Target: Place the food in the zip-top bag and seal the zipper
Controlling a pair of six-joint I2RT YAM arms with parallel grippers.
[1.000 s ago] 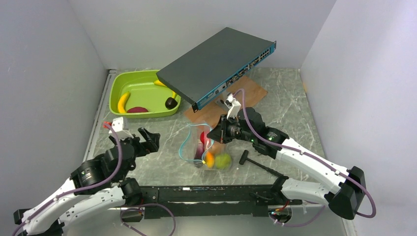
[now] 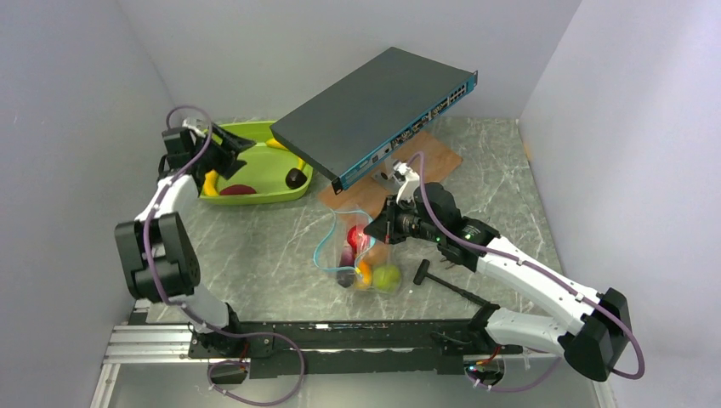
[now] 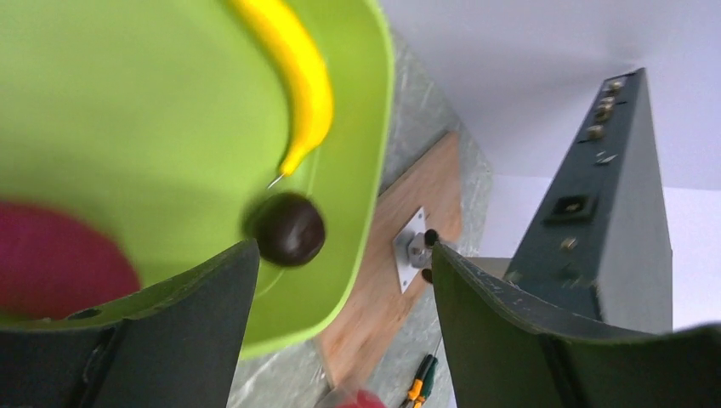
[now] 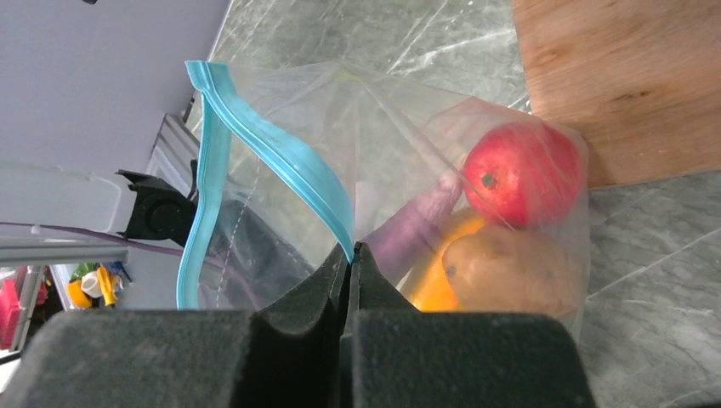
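A clear zip top bag (image 4: 400,153) with a blue zipper rim stands with its mouth open at the table's middle. Inside it show a red round fruit (image 4: 523,174), a purple eggplant (image 4: 417,221), a brown potato-like piece (image 4: 510,268), and in the top view a green fruit (image 2: 386,278). My right gripper is shut on the bag's rim. Over the green tray (image 2: 268,194) hovers my left gripper (image 2: 241,153), its fingers (image 3: 191,314) apart with nothing between them. Below it lie a banana (image 3: 298,81), a dark round fruit (image 3: 291,229) and a dark red piece (image 3: 59,263).
A dark rack device (image 2: 374,110) overhangs the back of the table and the tray's right edge. Under it lies a wooden board (image 2: 438,161). A black-handled tool (image 2: 451,286) rests right of the bag. Table is clear left of the bag.
My left arm has swung from the front left of the table back to above the tray. The right gripper stays at the bag's rim; the bag has shifted only slightly.
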